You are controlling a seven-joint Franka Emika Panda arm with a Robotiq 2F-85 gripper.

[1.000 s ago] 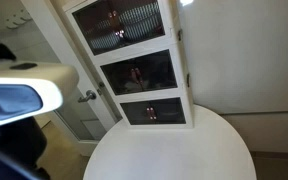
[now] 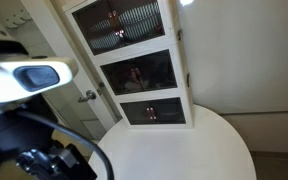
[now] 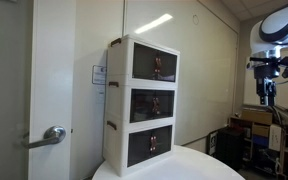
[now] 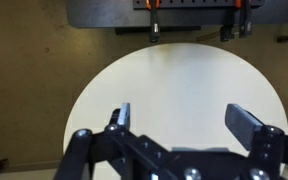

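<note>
My gripper stands open over the white round table (image 4: 174,85) in the wrist view, its two dark fingers wide apart and nothing between them. A white cabinet (image 3: 126,108) with three stacked compartments stands upright on the table. Its dark doors, top (image 3: 154,64), middle (image 3: 151,104) and bottom (image 3: 149,143), all look closed, with small reddish-brown handles at the middle of each. In exterior view 2 my arm (image 3: 279,40) hangs at the right, well apart from the cabinet. The wrist view does not show the cabinet.
The table top (image 2: 174,155) in front of the cabinet is bare. A door with a metal handle (image 3: 52,137) stands left of the cabinet, and a whiteboard (image 3: 204,60) hangs behind it. Shelves with boxes (image 3: 259,130) fill the far right.
In exterior view 1 my arm has shifted at the left edge: its white part sits higher and tilts, and more dark gripper parts and a cable now show below it. The cabinet has not moved.
</note>
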